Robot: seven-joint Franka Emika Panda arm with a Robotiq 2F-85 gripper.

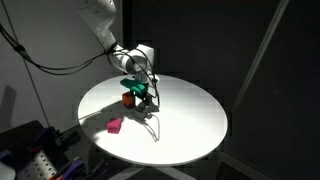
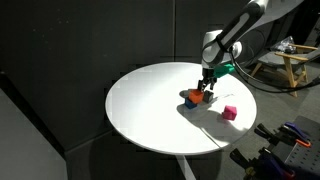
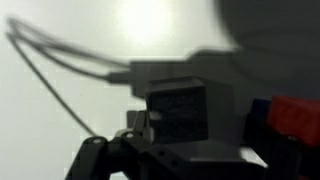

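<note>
A dark, squarish block (image 3: 178, 112) stands in the wrist view, ahead of my open gripper and between the lines of its two fingers. Whether the fingers touch it cannot be made out. At the right edge, close by the right finger, are a red-orange block (image 3: 296, 118) and a dark blue block (image 3: 259, 109). In exterior view 2 the orange block (image 2: 196, 96) sits on the blue block (image 2: 190, 103), just below the arm. A pink block (image 2: 230, 113) lies apart from them.
All of this rests on a round white table (image 1: 190, 120). Its broad side away from the arm is bare. The pink block (image 1: 114, 126) lies toward the near left edge in exterior view 1. Shadows darken the surface around the gripper.
</note>
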